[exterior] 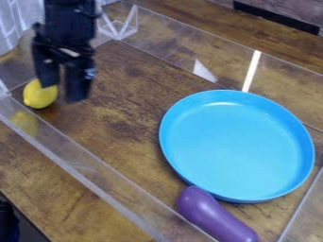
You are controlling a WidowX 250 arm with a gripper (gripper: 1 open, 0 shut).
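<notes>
My dark gripper [60, 80] is at the upper left, open, its fingers hanging over and just right of a yellow lemon-like object [38, 93] on the wooden surface. A blue plate [235, 142] lies at the right. A purple eggplant-like object [214, 213] lies at the front right, below the plate.
Clear plastic walls [113, 189] border the wooden work area [127, 123]. The middle of the wood, left of the plate, is free, as is the back.
</notes>
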